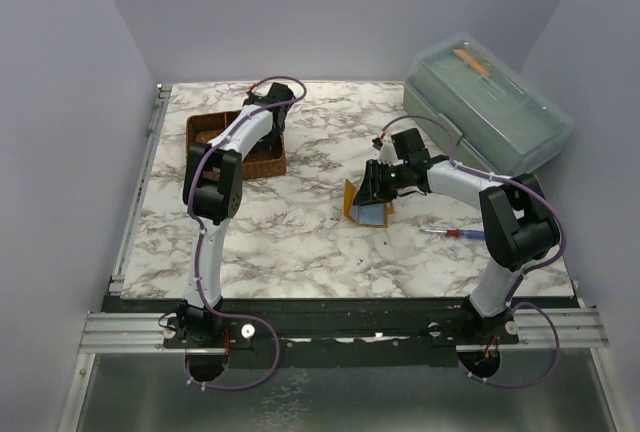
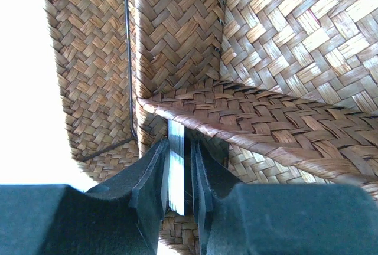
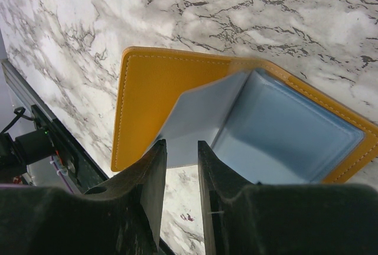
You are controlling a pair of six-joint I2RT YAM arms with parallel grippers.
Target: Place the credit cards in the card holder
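Note:
The card holder [image 3: 171, 78], an orange folder with stitched edges and pale blue sleeves [image 3: 283, 131], lies partly unfolded on the marble table. One translucent sleeve [image 3: 201, 110] stands up inside it. My right gripper is over the holder with its fingers apart; its left fingertip [image 3: 159, 147] overlaps the sleeve's edge, and contact cannot be told. Inside the woven basket [image 2: 177, 25], my left gripper is partly open around a narrow white strip [image 2: 176, 172], perhaps a card seen edge-on. A dark gap shows between the strip and the right finger.
Woven dividers [image 2: 266, 116] and walls stand close around my left gripper. A clear-lidded green box [image 1: 490, 102] stands at the back right. A red and blue pen-like tool [image 1: 455, 233] lies right of the holder. The table between the basket and the holder is clear.

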